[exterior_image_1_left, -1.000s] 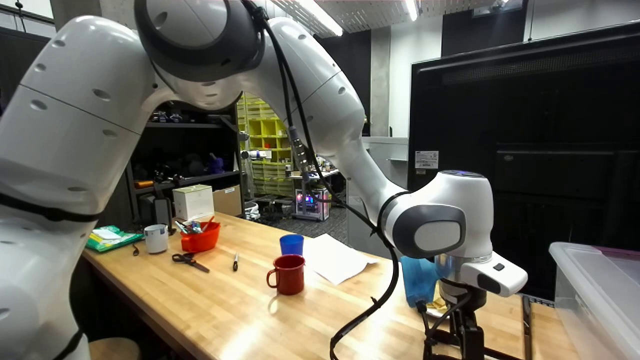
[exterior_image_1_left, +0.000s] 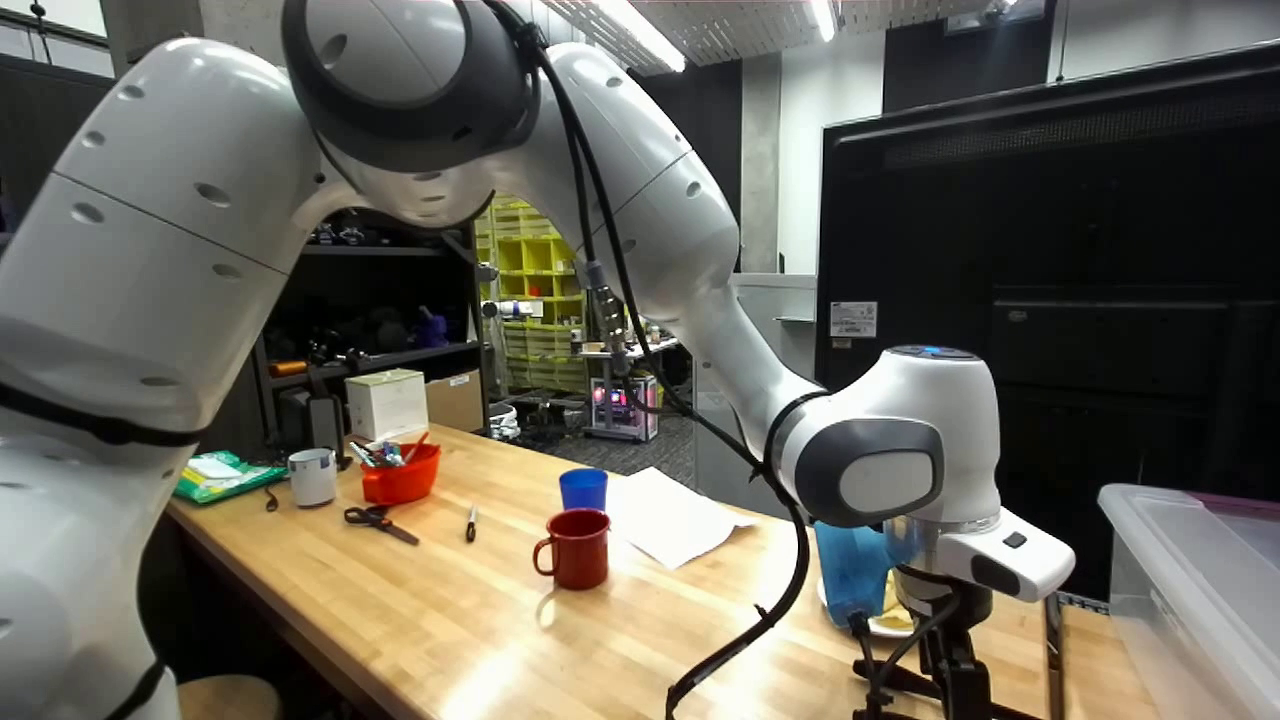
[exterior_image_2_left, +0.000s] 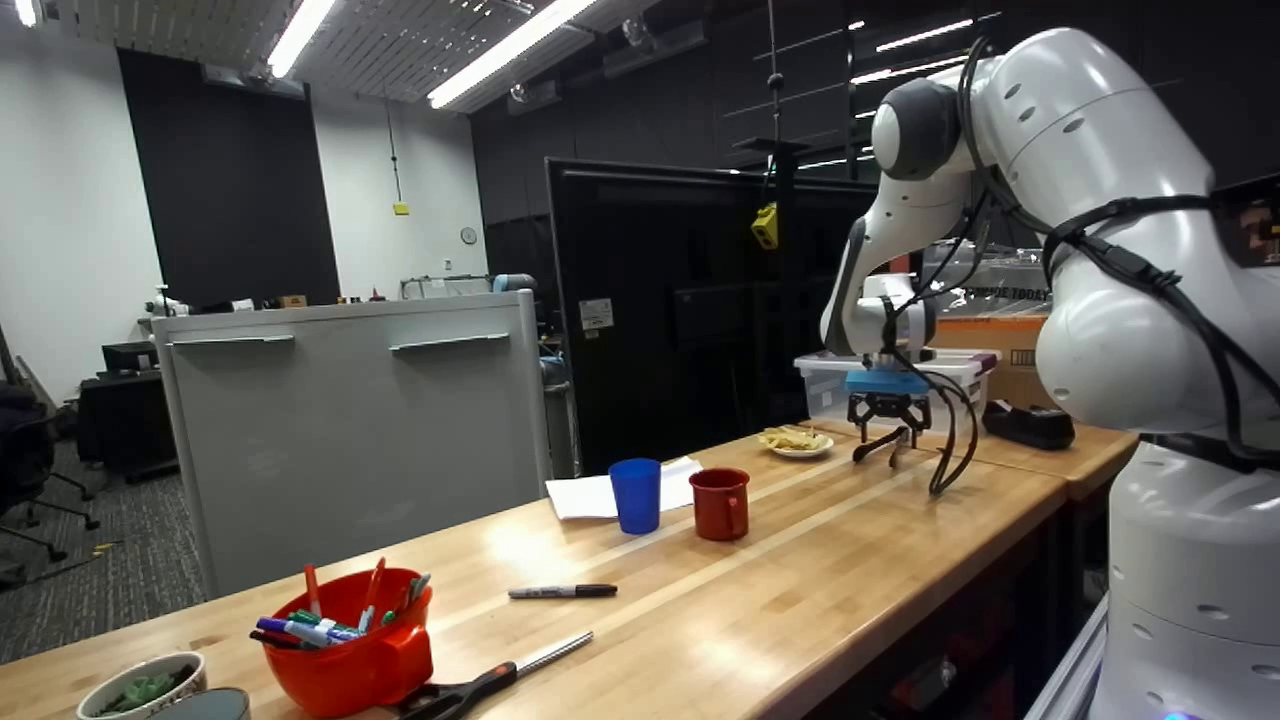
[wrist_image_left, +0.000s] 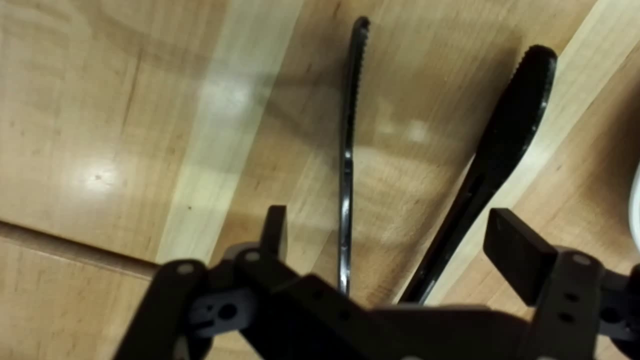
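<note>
Two black knives lie on the wooden table in the wrist view. The narrow knife (wrist_image_left: 346, 162), seen edge-on, points nearly straight up the picture. To its right the broad-bladed knife (wrist_image_left: 510, 123) slants up and right. My gripper is open, its fingers (wrist_image_left: 517, 255) set wide apart, one on either side of the two handles. The lower ends of both knives are hidden behind the gripper's body. In exterior view 2 the gripper (exterior_image_2_left: 888, 444) points down, low over the table's far end.
A plate of food (exterior_image_2_left: 798, 444) stands close beside the gripper. A red mug (exterior_image_2_left: 721, 504), a blue cup (exterior_image_2_left: 636, 494) and white paper (exterior_image_2_left: 582, 498) are mid-table. A clear plastic bin (exterior_image_1_left: 1188, 588) borders the far end. The near middle of the table is bare.
In exterior view 1 my arm's wrist and gripper have shifted slightly right and a little downward. The table objects have stayed in place.
</note>
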